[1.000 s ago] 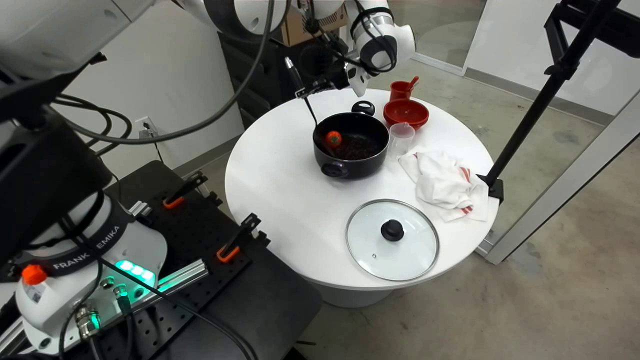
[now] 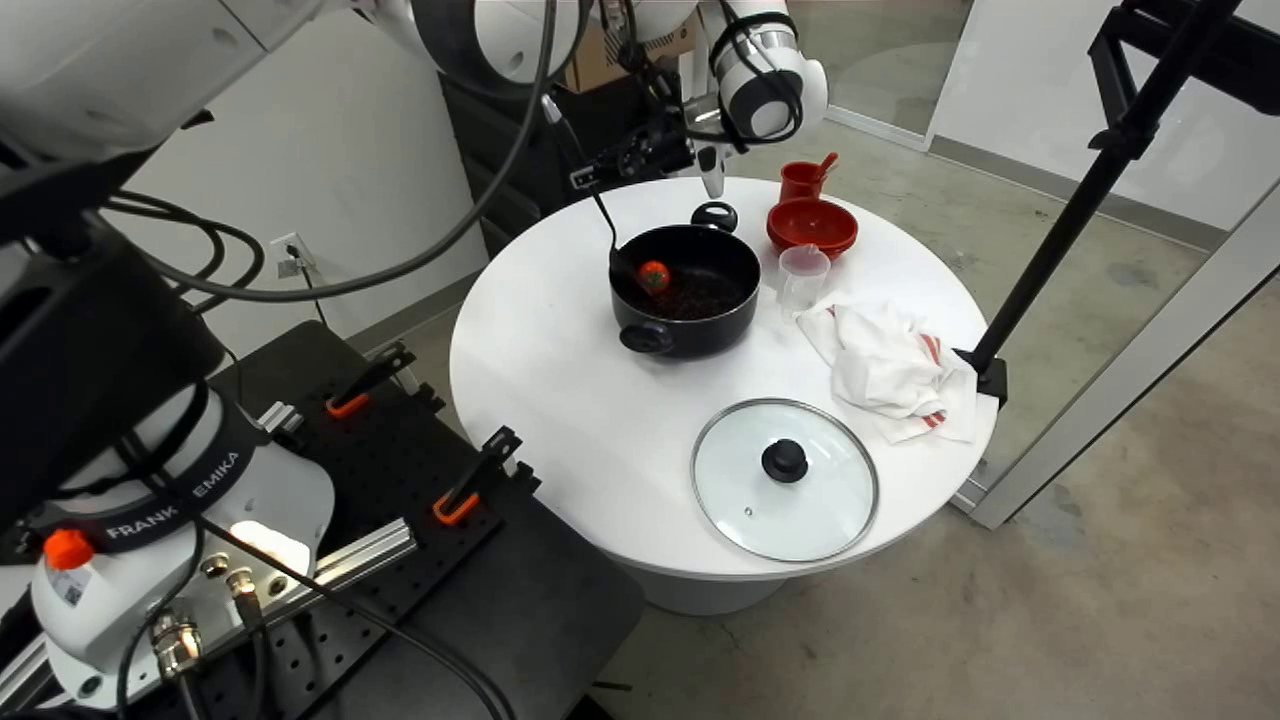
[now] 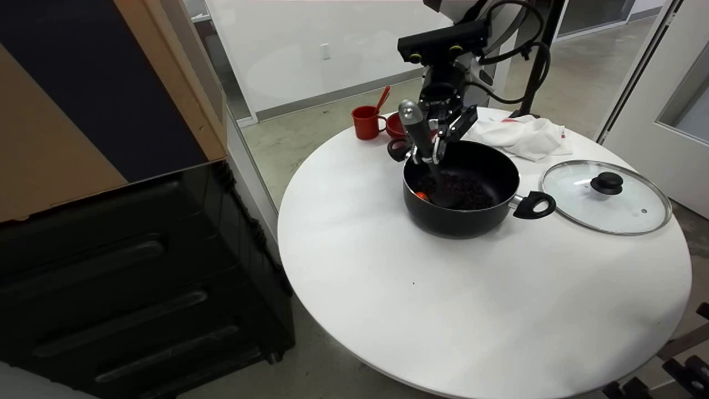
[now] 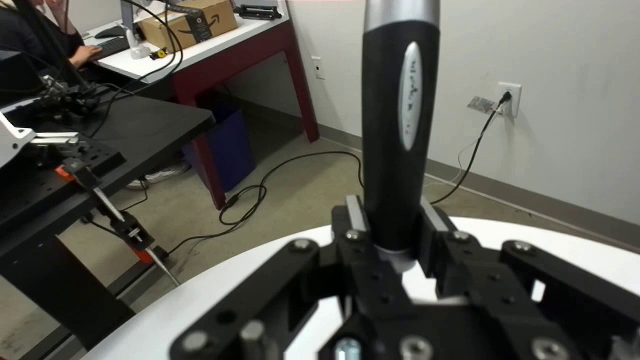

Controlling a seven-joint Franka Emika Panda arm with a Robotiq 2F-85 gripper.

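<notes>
Between my gripper's [image 4: 396, 234] fingers is the black handle of a ladle [image 4: 399, 120], gripped near its lower end in the wrist view. The ladle's head reaches down into a black two-handled pot [image 3: 458, 223], against the pot's left side in exterior view 1. Inside the pot [image 2: 690, 342] lie a red tomato [image 2: 654, 277] and dark, bean-like pieces [image 3: 475, 192]. The ladle's grip [image 3: 415, 126] leans upward out of the pot, with my gripper [image 3: 429, 153] just above the rim.
A glass lid [image 2: 786, 504] lies flat near the table's front. Right of the pot stand a clear cup [image 2: 803, 282], red bowls [image 2: 811, 224], a red mug [image 2: 799, 182] and a white towel [image 2: 894, 372]. The table's left part is bare.
In exterior view 1 the pot has shifted slightly left, with the tomato inside it. My gripper and the ladle have moved left as well. The base lights turned from green to white.
</notes>
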